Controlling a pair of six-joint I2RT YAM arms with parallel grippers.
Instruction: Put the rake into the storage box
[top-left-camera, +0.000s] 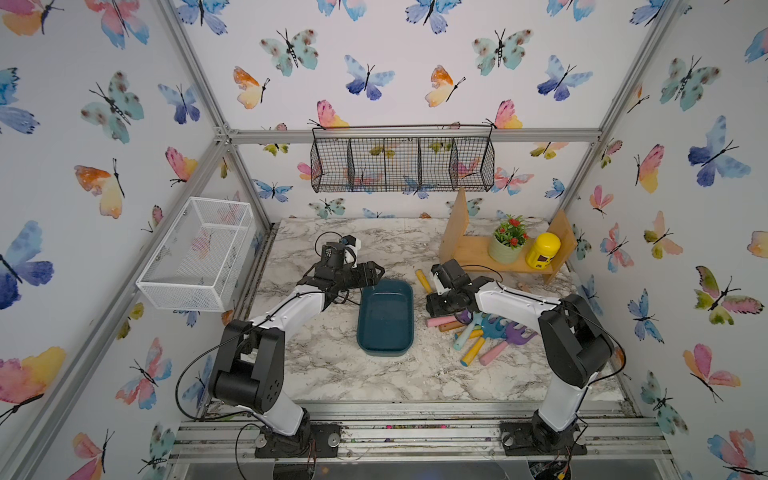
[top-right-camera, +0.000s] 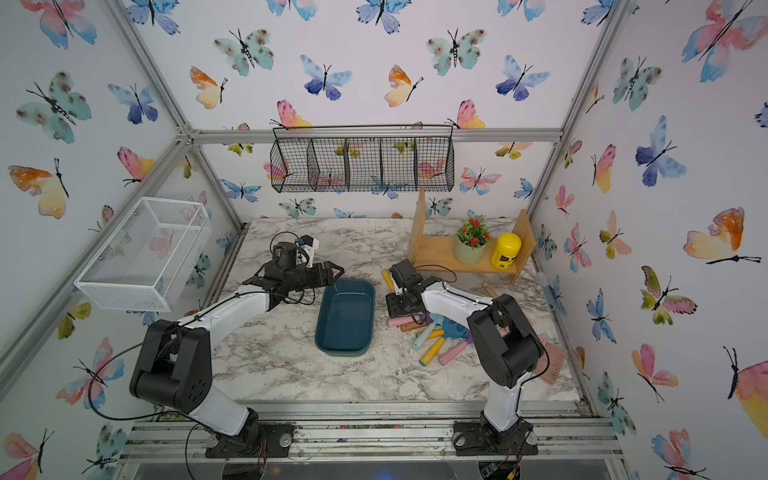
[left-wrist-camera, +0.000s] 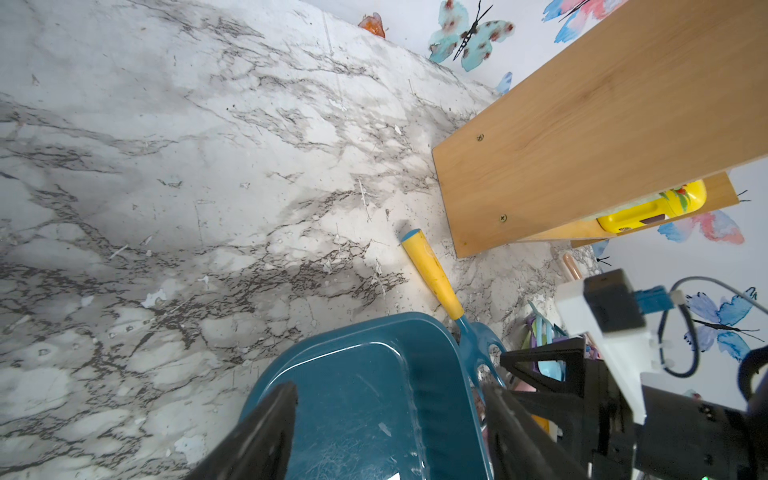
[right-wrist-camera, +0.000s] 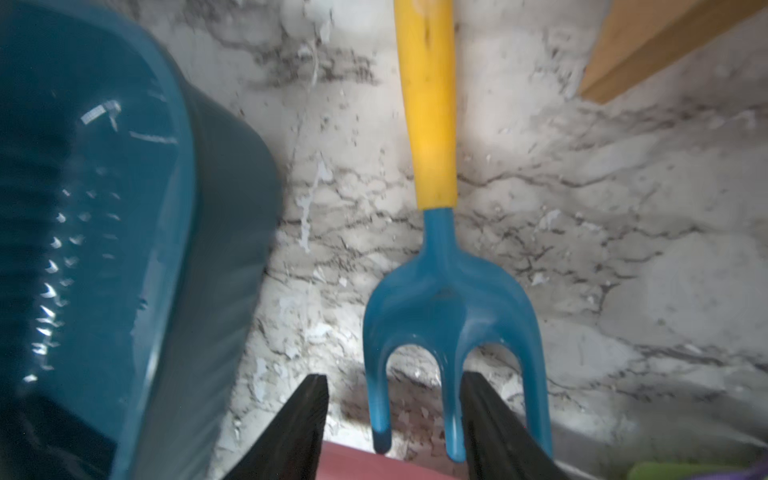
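The rake, with a yellow handle and blue three-tined head (right-wrist-camera: 448, 296), lies on the table just right of the dark blue storage box (top-left-camera: 385, 317). Its handle (left-wrist-camera: 433, 272) points toward the back. My right gripper is part open over the tine end; two tines appear in the gap between its fingers, but contact cannot be told. The tine end is hidden under that gripper in the top views. My left gripper is open above the box's back part, nothing between its fingers.
Several coloured garden tools (top-left-camera: 476, 349) are piled in front of the right arm. A wooden shelf (top-left-camera: 472, 244) with a potted plant (top-left-camera: 505, 248) and yellow container (top-left-camera: 543, 250) stands at back right. The table's front left is clear.
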